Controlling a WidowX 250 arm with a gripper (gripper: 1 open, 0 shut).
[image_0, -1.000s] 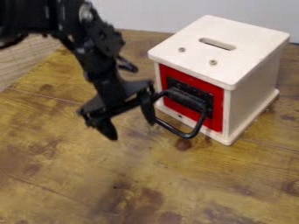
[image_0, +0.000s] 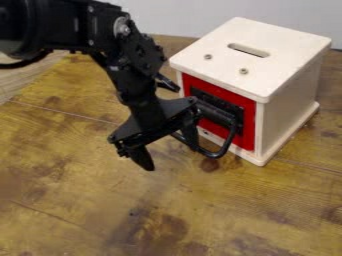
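My black gripper (image_0: 160, 140) hangs open over the wooden table at the centre-left, its fingers pointing down, one at the lower left and one toward the white box (image_0: 289, 110). The box has a red front panel with a dark opening, and a black looped handle (image_0: 225, 150) sticks out from it toward the table. The gripper's right finger is close to the handle; whether they touch I cannot tell.
The wooden table (image_0: 80, 200) is clear across the front and left. The box's top has a slot and two small round fittings. The arm comes in from the upper left.
The arm and gripper have moved slightly since a second ago, a little lower and with a small shift in posture. The box and its handle look unchanged.
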